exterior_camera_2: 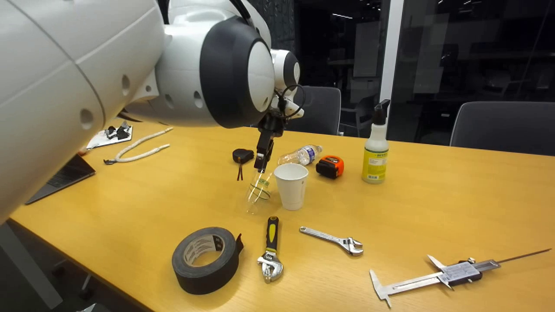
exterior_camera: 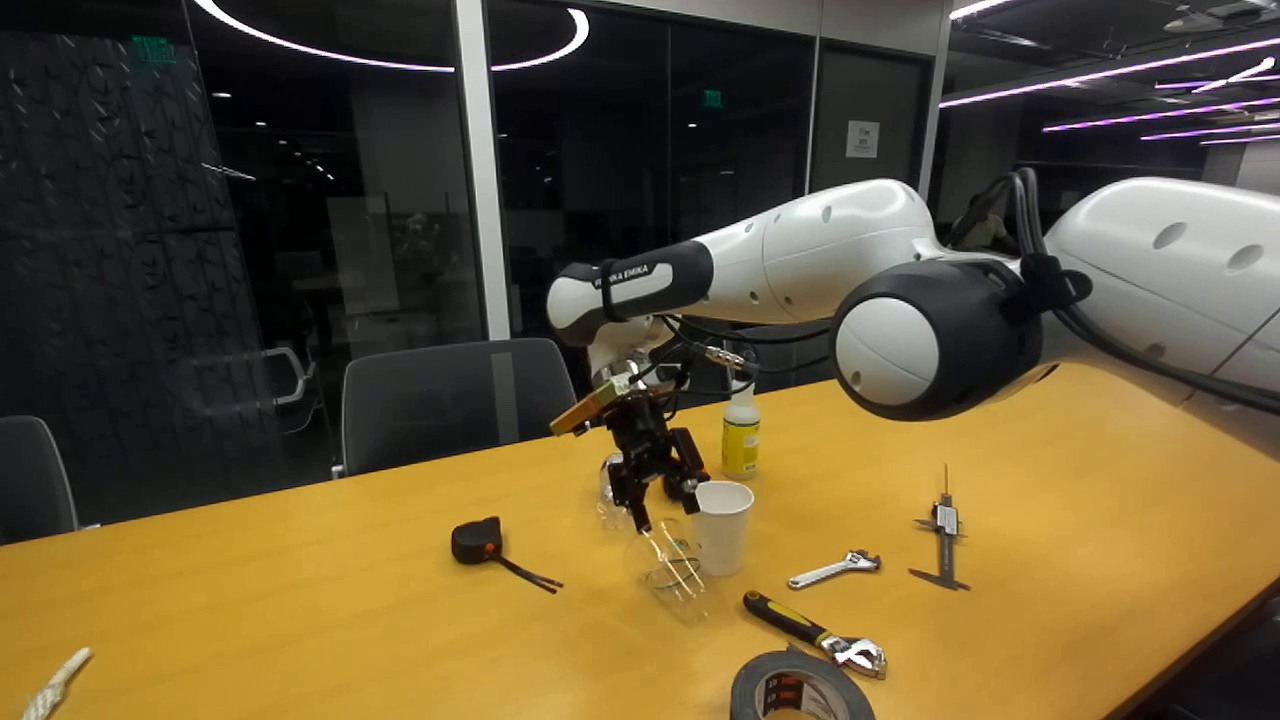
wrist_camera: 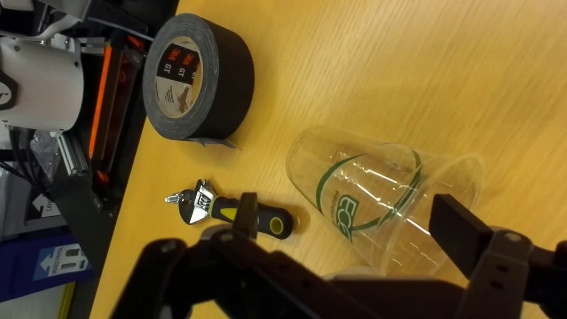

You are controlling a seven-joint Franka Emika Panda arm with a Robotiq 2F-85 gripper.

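Note:
A clear plastic cup (wrist_camera: 366, 186) with green bands and print lies on its side on the table. Above its mouth end is my gripper (exterior_camera: 668, 516), tilted downward and open. In the wrist view, one finger (wrist_camera: 457, 234) overlaps the cup's mouth, while the other finger (wrist_camera: 246, 215) is across from it, over the black-handled wrench (wrist_camera: 252, 216). Nothing is held; whether a fingertip touches the cup I cannot tell. A white paper cup (exterior_camera_2: 292, 187) stands upright right beside the clear one.
Black tape (exterior_camera_2: 179, 265), a small wrench (exterior_camera_2: 328, 236) and a caliper (exterior_camera_2: 416, 283) lie nearer the front. A water bottle (exterior_camera_2: 301, 155), an orange tape measure (exterior_camera_2: 331, 166), a black tape measure (exterior_camera: 476, 541) and a spray bottle (exterior_camera_2: 375, 156) are farther back.

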